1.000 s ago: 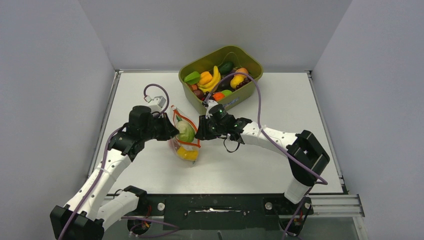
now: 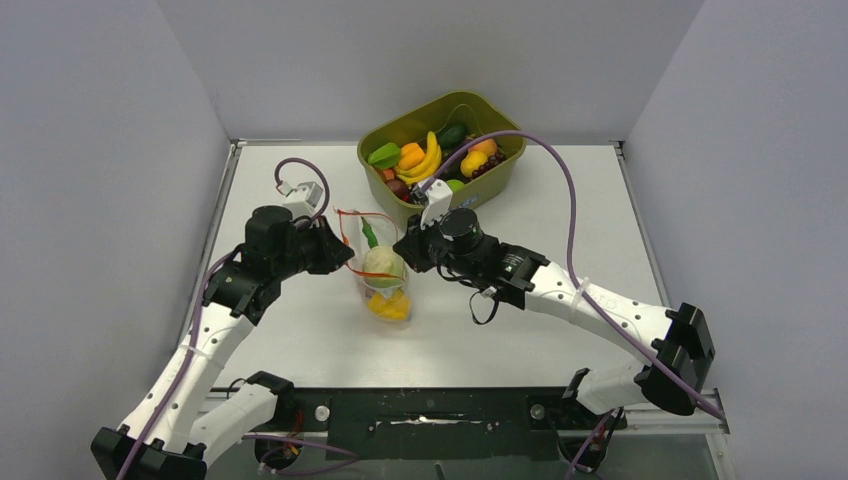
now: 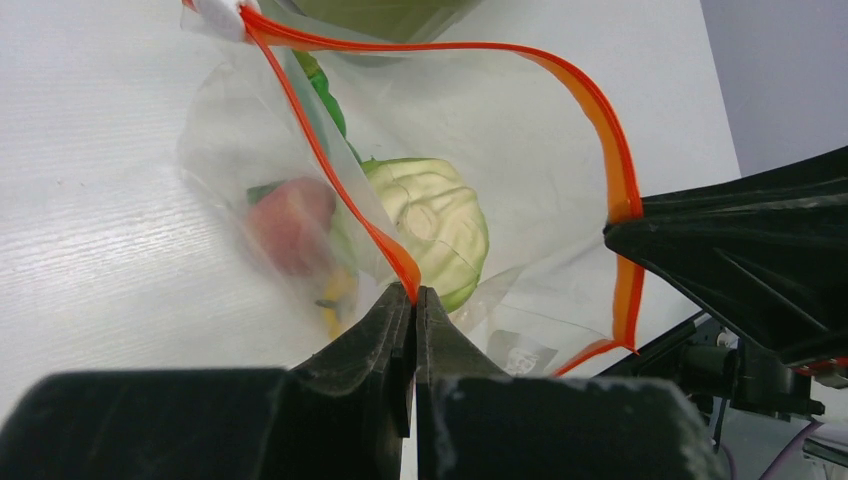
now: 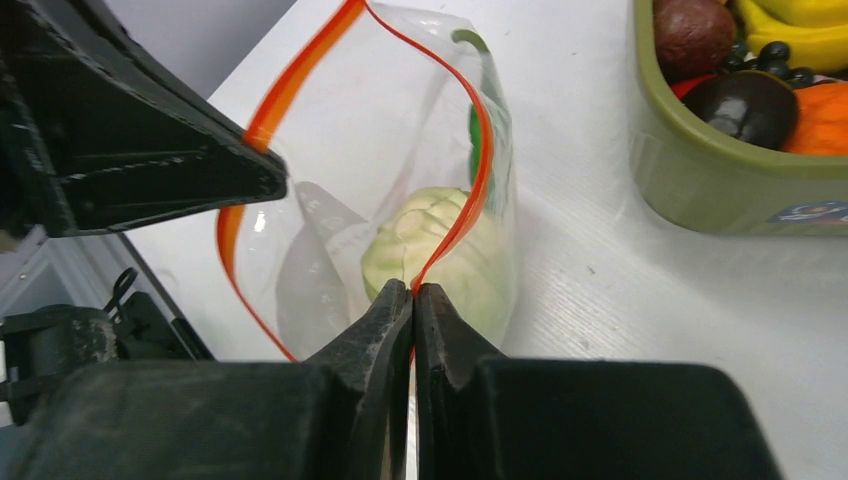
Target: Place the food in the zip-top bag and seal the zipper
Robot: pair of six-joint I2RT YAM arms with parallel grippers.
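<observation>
Between the arms hangs the clear zip top bag (image 2: 392, 308) with an orange-edged mouth spread wide. Its near rim (image 3: 400, 262) runs into my left gripper, which is shut on that edge. On the other side, my right gripper is shut on the opposite orange rim (image 4: 462, 225). A pale green cabbage-like vegetable (image 3: 432, 222) sits inside, with a green piece (image 3: 322, 95) toward one end. Through the film show a red item (image 3: 292, 225) and something yellow (image 2: 388, 304) at the bottom. In the top view both fingertip pairs are partly hidden by the arms.
A green bin (image 2: 375, 145) of mixed produce, bananas (image 2: 430, 158) among it, stands behind the bag at the back. Right of the bag, the white table (image 2: 560, 215) is clear. Grey walls close in the sides.
The grippers have drawn slightly apart, right one to the right and left one a little left and up. The bag's mouth is wider, and its lower end has shifted right.
</observation>
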